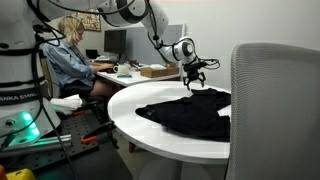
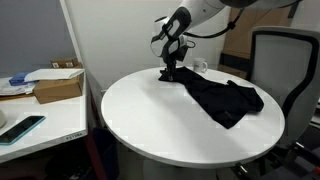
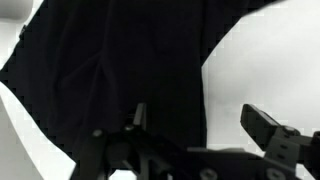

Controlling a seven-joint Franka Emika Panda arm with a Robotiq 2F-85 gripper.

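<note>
A black cloth [image 1: 190, 118] lies spread and rumpled on the round white table. Exterior view 2 shows the cloth [image 2: 222, 98] running from the far edge toward the right side. My gripper [image 1: 194, 82] is over the cloth's far end, pointing down. It is open, its two dark fingers wide apart in the wrist view, where cloth [image 3: 150, 55] fills the left and middle and passes beneath the left finger [image 3: 138, 128]. The right finger [image 3: 262, 128] is over bare white tabletop. Nothing is held between them. Whether the fingertips touch the cloth, I cannot tell.
The white table [image 2: 140, 120] is bare on its left and front. A white mug [image 2: 200, 65] stands near the cloth's far end. A grey chair back [image 1: 272, 90] rises beside the table. A person [image 1: 72, 60] sits at a desk on the left; a cardboard box [image 2: 58, 90] lies on a side surface.
</note>
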